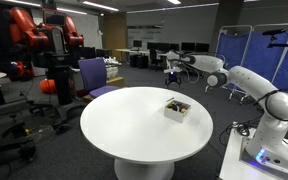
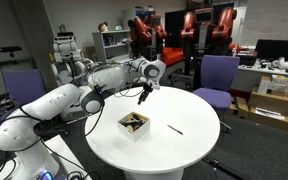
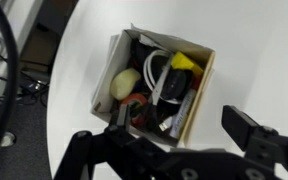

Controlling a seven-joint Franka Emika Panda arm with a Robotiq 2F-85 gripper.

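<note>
An open cardboard box (image 1: 176, 112) stands on the round white table (image 1: 124, 125). In the wrist view the box (image 3: 191, 50) is filled with mixed items, among them a black round item (image 3: 177, 84), a yellow piece (image 3: 188, 61), a pale rounded item (image 3: 127, 83) and a white loop. My gripper is open above the box, its dark fingers (image 3: 246, 132) well apart with nothing held. From the side, the gripper (image 2: 144, 96) hangs clear of the table, above and behind the box.
A thin dark pen-like object (image 2: 174, 130) lies on the table to the right of the box in exterior view 2. Most of the tabletop is bare. A purple chair (image 2: 217, 78) stands beyond the table's edge.
</note>
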